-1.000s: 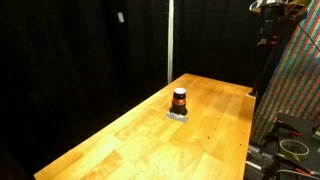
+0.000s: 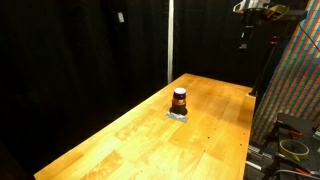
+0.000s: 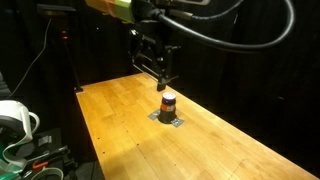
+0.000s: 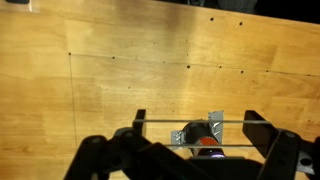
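A dark can with a white top and a reddish band (image 2: 179, 98) stands upright in a black base on the wooden table, with silvery strips (image 2: 176, 117) at its foot. From the other side, the can (image 3: 168, 102) shows below and just right of my gripper (image 3: 160, 75), which hangs above the table. In the wrist view my gripper is open, its fingers wide apart. Two thin straight lines span the space between them. Beyond these lines the can (image 4: 206, 140) is partly visible at the bottom, its lower part covered by the gripper body.
Most of the wooden table (image 2: 130, 143) is bare. Dark curtains (image 2: 80, 70) hang behind it. Cables and equipment (image 2: 292, 150) lie off its right side, beside a striped colourful cloth (image 2: 298, 75). A thick black cable loops over the arm.
At the upper right of exterior view 1, the arm's end has shifted left, and more of my gripper shows over the table's far end. The can has not moved.
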